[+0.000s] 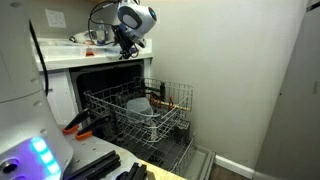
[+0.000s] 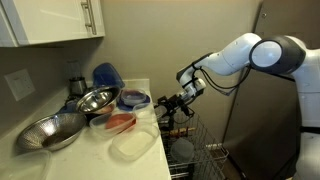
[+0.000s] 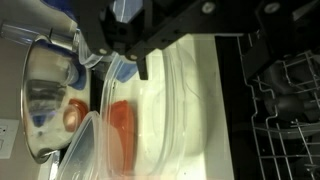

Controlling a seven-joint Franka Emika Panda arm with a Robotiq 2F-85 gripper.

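My gripper is open over the counter's edge beside the dishwasher, with a clear container's rim between its fingers. In exterior view 2 the gripper stands near a clear plastic container on the white counter. A clear container's rim passes between the fingers in the wrist view; I cannot tell whether they touch. Another clear container sits in the dishwasher's upper rack, below the gripper.
A metal colander, a metal bowl and several other containers crowd the counter. The dishwasher's lower rack is pulled out too. Bare wall lies to its right in exterior view 1.
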